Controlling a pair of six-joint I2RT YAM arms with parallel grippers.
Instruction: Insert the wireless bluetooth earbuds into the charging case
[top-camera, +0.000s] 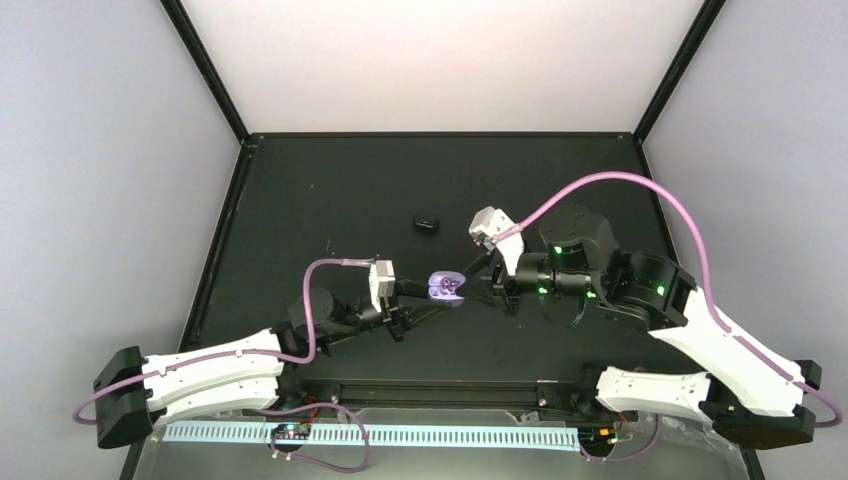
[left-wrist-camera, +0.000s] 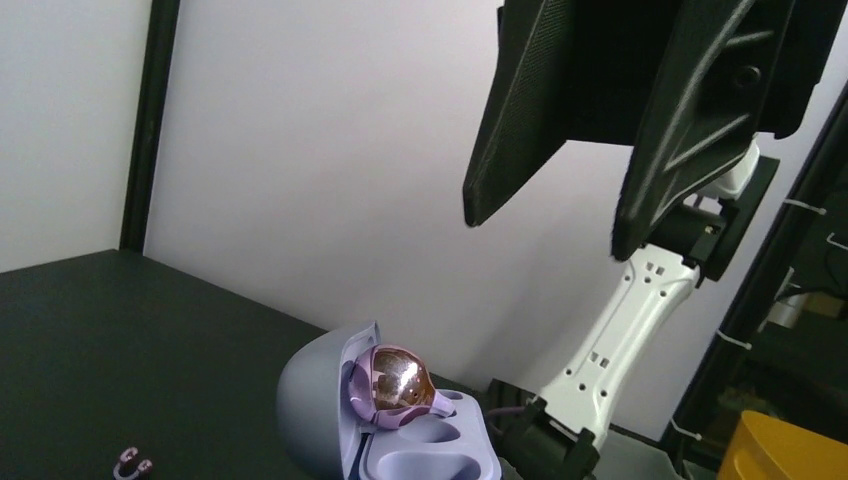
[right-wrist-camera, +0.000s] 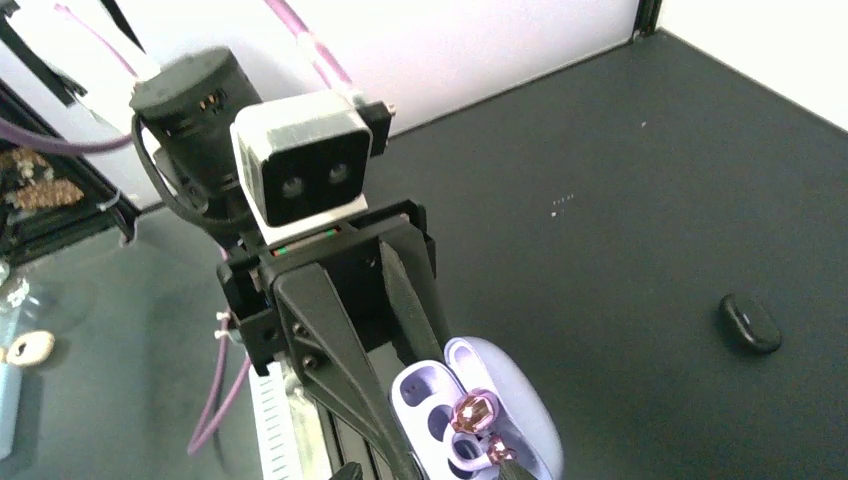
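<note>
My left gripper is shut on the lilac charging case, which is held up off the table with its lid open. A clip-shaped earbud with a shiny copper bulb lies at the case, against the lid side; whether it is fully seated I cannot tell. Just right of the case, my right gripper stands open, its fingertips apart and nothing between them. In the left wrist view, a small pink clip-shaped thing, perhaps the other earbud, shows at the lower left; the left fingers are out of that view.
A small black oval object lies on the dark table beyond the case. Around it the table's far half is clear. The two arms face each other closely over the middle.
</note>
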